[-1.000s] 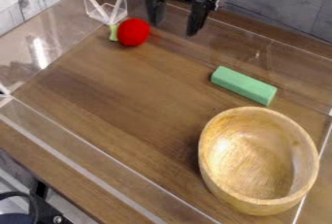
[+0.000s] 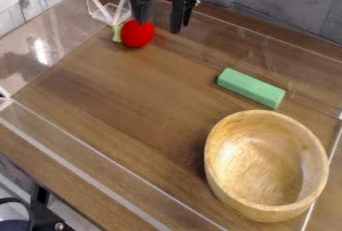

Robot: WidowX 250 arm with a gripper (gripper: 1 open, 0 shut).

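My gripper [image 2: 162, 11] is at the top centre, its two dark fingers apart with nothing visible between them. It hangs above and beside a red ball [image 2: 138, 34], which sits at the back left of the wooden table with a small green piece behind it. To the right lies a green block [image 2: 250, 88]. A large wooden bowl [image 2: 265, 200] stands at the front right.
A white wire-like object [image 2: 110, 11] stands left of the ball at the back. A wall [image 2: 281, 15] runs behind the table [image 2: 120, 115], whose middle and left are clear.
The gripper has moved slightly up and to the left, towards the space above the red ball. The ball, block and bowl have not moved.
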